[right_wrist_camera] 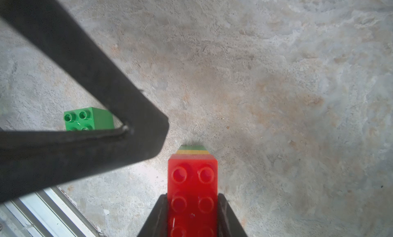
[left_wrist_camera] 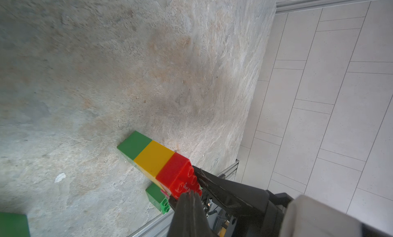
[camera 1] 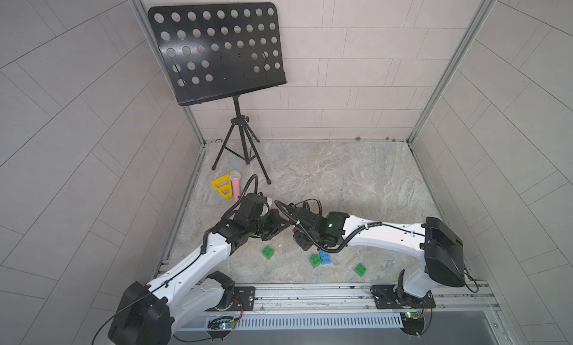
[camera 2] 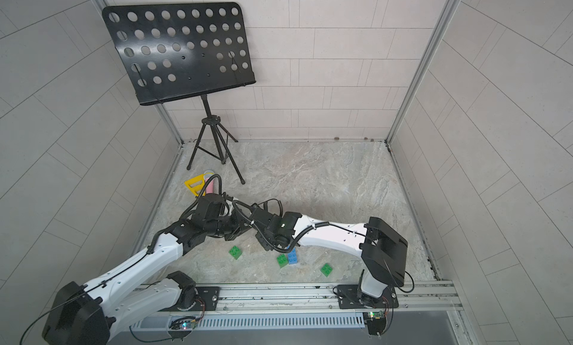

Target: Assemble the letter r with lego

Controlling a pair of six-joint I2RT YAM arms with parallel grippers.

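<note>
A stack of a red brick (left_wrist_camera: 176,173) on top, a yellow brick (left_wrist_camera: 154,158) and a green brick (left_wrist_camera: 135,144) below stands at the middle front. My right gripper is shut on the red brick, its fingers at the two long sides; the studs between them stay uncovered. Close by, my left gripper is shut, with nothing showing between its fingers. Its dark tip (right_wrist_camera: 157,124) appears nearer the camera, left of the stack, in the right wrist view. The arms cover most of the stack from above.
Loose green bricks (camera 1: 268,252) and a blue brick (camera 1: 324,257) lie near the front edge. A pink microphone (camera 1: 235,187) and a yellow frame (camera 1: 222,185) lie behind my left arm, before the black music stand (camera 1: 238,124). The back right floor is clear.
</note>
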